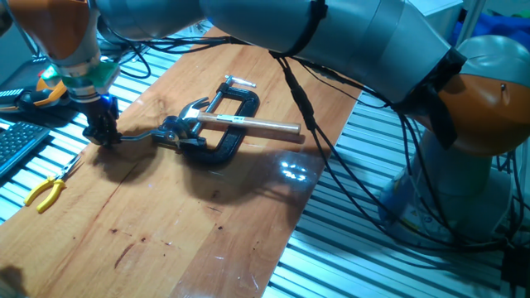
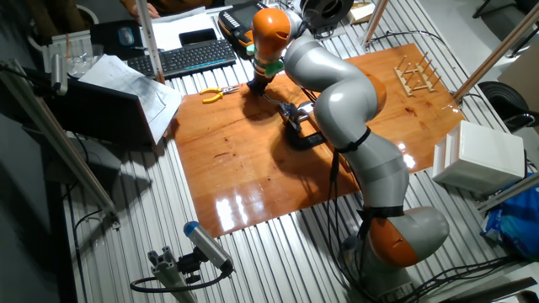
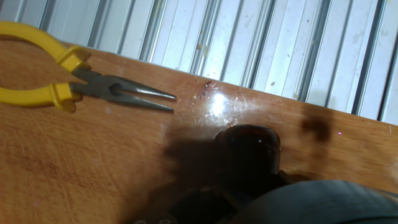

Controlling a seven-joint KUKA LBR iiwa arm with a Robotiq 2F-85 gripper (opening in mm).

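Observation:
At the table's far left edge, my gripper [image 1: 102,138] points down, low over the wood. A thin, bent metal rod [image 1: 137,137] runs from beside its fingers toward a dark C-clamp [image 1: 223,156]; whether the fingers grip that rod cannot be made out. Across the clamp lies a hammer with a wooden handle [image 1: 265,126], its head to the left. Yellow-handled pliers [image 1: 47,194] rest near the edge, apart from the gripper. In the wrist view, a dark rounded finger [image 3: 252,146] stands right of the pliers [image 3: 109,87]; the space between the fingers is hidden.
Beyond the table edge are a keyboard [image 2: 187,61] and an orange-and-black case [image 2: 237,23]. A wooden peg rack [image 2: 416,77] stands at the table's other end. Cables [image 1: 302,108] hang from the arm near the hammer handle. The table's front part is bare.

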